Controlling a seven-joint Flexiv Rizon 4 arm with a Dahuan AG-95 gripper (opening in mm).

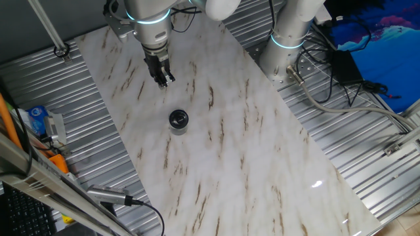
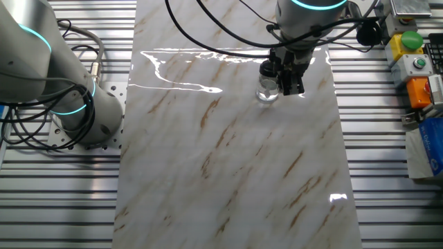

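Note:
A small clear jar with a black lid (image 1: pixel 178 119) stands upright on the marbled board, with bare board around it. My gripper (image 1: pixel 167 83) points down above the board, apart from the jar and further up in exterior view 1. From the other side, in exterior view 2, the jar's glass body (image 2: pixel 267 92) shows just left of my gripper (image 2: pixel 293 92), which partly covers the dark lid. The fingertips look close together, and nothing is visible between them. How far the fingers are apart is too small to make out.
Most of the marbled board (image 2: pixel 221 180) is clear. The arm's base (image 1: pixel 282 56) stands at its edge with loose cables. Beyond the opposite edge lie a handheld metal device (image 1: pixel 108 195), a blue packet (image 2: pixel 432 145) and a green push button (image 2: pixel 412 40).

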